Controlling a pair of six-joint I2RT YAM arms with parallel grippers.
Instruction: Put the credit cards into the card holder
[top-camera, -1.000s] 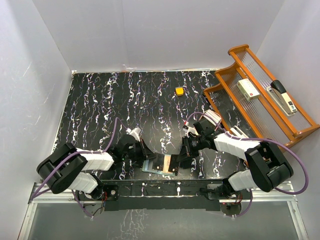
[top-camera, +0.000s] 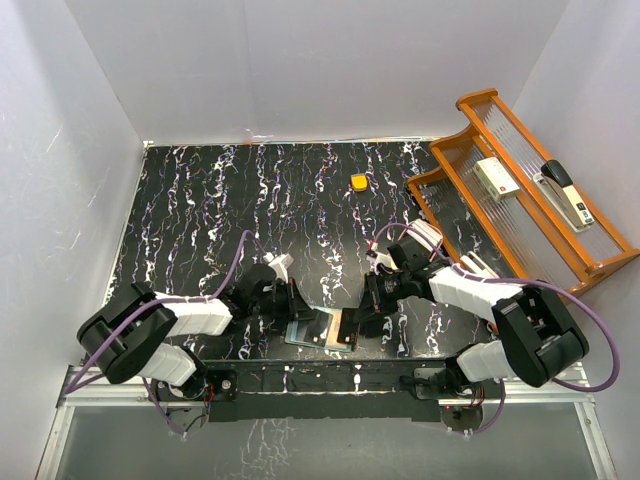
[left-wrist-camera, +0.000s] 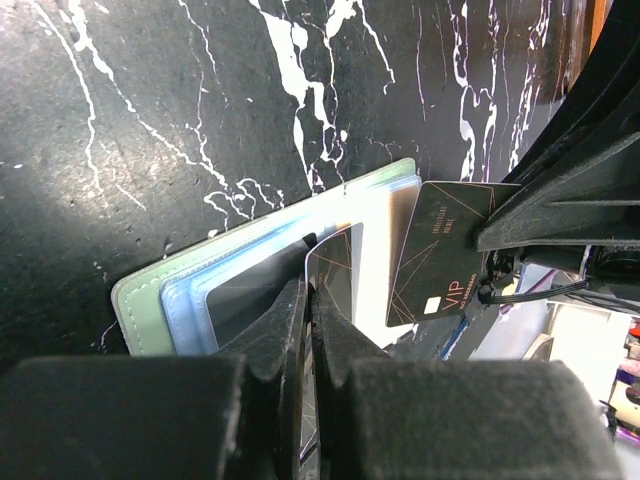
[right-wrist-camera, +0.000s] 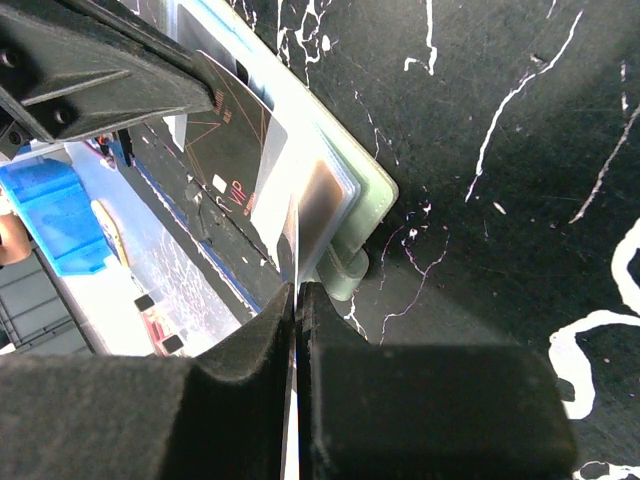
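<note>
A card holder (top-camera: 298, 333) with translucent sleeves lies at the front centre of the marble table, pale green backing (left-wrist-camera: 140, 310) under blue sleeves. A black VIP card (left-wrist-camera: 435, 250) lies over its right part. Another dark card (left-wrist-camera: 330, 265) sits at my left gripper, whose fingertips are closed on its edge region. My right gripper is shut at the holder's right end, at the edge of the sleeves, with the black VIP card (right-wrist-camera: 225, 150) held in its tips.
A wooden rack (top-camera: 480, 200) with boxes and a device stands on the right. A small yellow object (top-camera: 359, 182) lies at the back. The back left of the marble table is clear.
My left gripper has shifted slightly to the right over the card holder. The right arm looks unmoved.
</note>
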